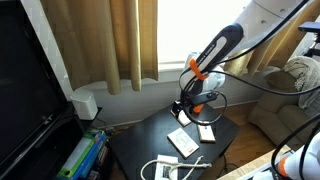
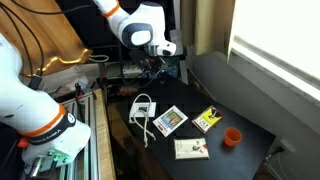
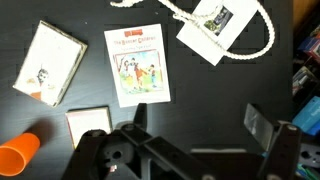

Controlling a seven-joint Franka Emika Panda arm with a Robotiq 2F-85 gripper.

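My gripper stands open, its two dark fingers wide apart and bare dark tabletop between them in the wrist view. In exterior view 1 it hangs over the back part of the table (image 1: 140, 140), pointing down. Below it lie three books: one with a red title and drawn figures (image 3: 139, 65), a tan-edged one (image 3: 50, 63) and a pale one (image 3: 90, 124) partly cut off by the gripper. An orange cup (image 3: 18, 155) is at the lower left of the wrist view, apart from the fingers.
A white sheet with a dark picture (image 3: 222, 28) lies under a loop of white rope (image 3: 265, 25). Books and other colourful items (image 1: 85, 158) stand left of the table. A curtain and bright window are behind; open tabletop lies between the objects.
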